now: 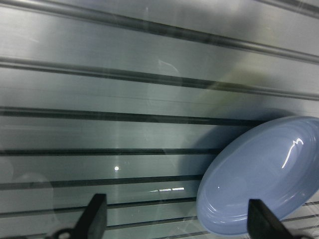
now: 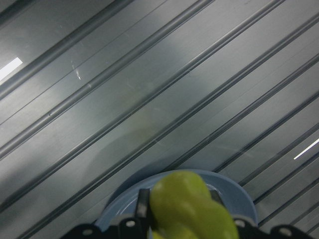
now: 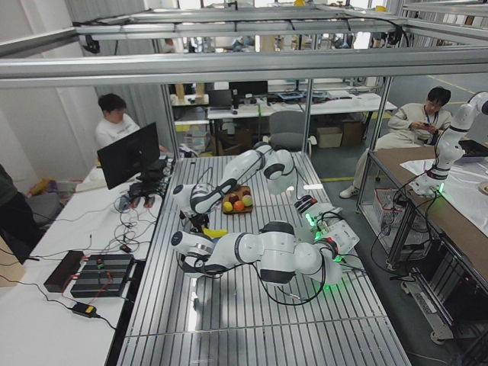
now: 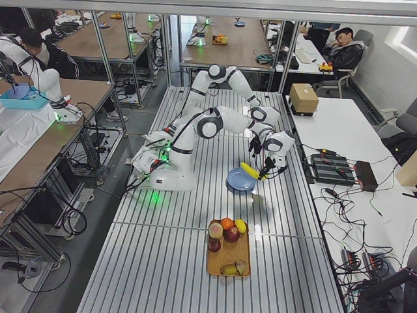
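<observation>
A yellow banana (image 4: pixel 250 169) hangs in my right gripper, shut on it above a blue plate (image 4: pixel 241 180); in the right wrist view it covers much of the plate. My left gripper is open with nothing between its fingers, over the slatted metal table, the blue plate (image 1: pixel 256 174) at the right of its wrist view. A wooden tray (image 4: pixel 228 261) holds several fruits, including apples and an orange (image 4: pixel 227 223). In the camera left view the arms hide the plate.
Both arms' links stretch across the middle of the table (image 4: pixel 156 261), close to each other. The table is bare around the tray. A white side table (image 3: pixel 84 328) with monitor, black boxes and cables borders it.
</observation>
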